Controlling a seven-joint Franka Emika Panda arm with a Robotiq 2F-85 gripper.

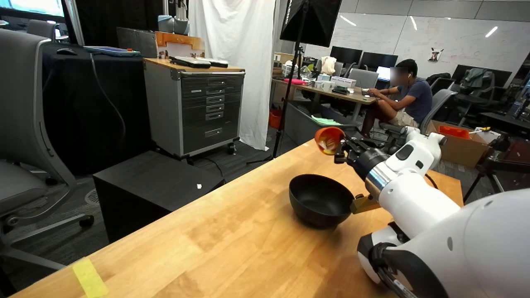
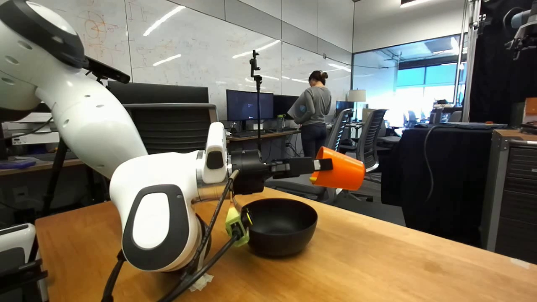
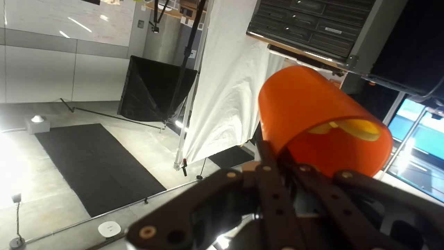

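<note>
An orange cup (image 1: 328, 139) is held on its side above the table, its mouth tipped somewhat upward. In the wrist view, one finger of my gripper lies outside the orange cup (image 3: 301, 100) and the fingers are shut on its wall near the rim. Yellow pieces (image 3: 360, 128) show inside the cup. On the tabletop stands a black bowl (image 1: 320, 198), upright. From the second exterior view, my gripper (image 2: 322, 165) and the orange cup (image 2: 345, 170) are higher than the black bowl (image 2: 282, 226) and off to its right. The bowl's floor looks empty in the first exterior view.
The wooden table (image 1: 223, 238) is bare toward its near left, apart from a strip of yellow tape (image 1: 90, 278). A low black box (image 1: 154, 183) stands beyond the table edge. Cables (image 2: 211, 266) hang from my arm close to the bowl.
</note>
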